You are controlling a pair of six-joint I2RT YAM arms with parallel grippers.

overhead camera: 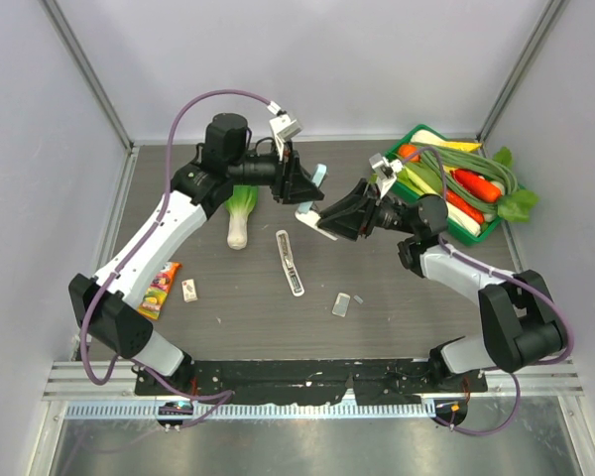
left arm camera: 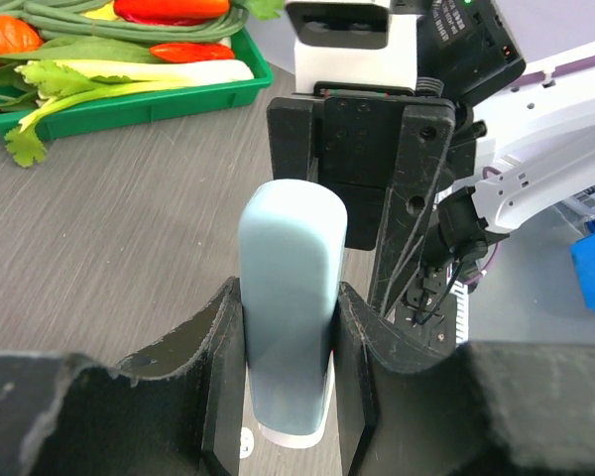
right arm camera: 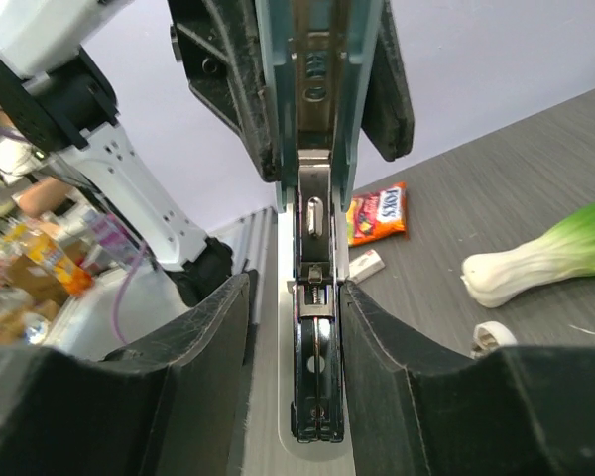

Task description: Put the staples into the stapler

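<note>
Held in the air between both arms is a stapler with a pale blue upper part [left arm camera: 293,288] and a white base [overhead camera: 312,220], spread apart at an angle. My left gripper is shut on the blue part, one finger on each side. At the base, my right gripper is part open, its fingers along the sides. In the right wrist view the dark metal staple channel [right arm camera: 315,367] faces the camera; whether staples lie inside I cannot tell. A small greyish block [overhead camera: 341,304], perhaps staples, lies on the table with a tiny piece [overhead camera: 358,298] beside it.
A long narrow white object [overhead camera: 290,263] lies mid-table below the grippers. To the left are a small white box [overhead camera: 189,291], a snack bag [overhead camera: 159,289] and a leek-like vegetable [overhead camera: 239,218]. A green vegetable basket [left arm camera: 159,107] fills the back right. The front table is mostly bare.
</note>
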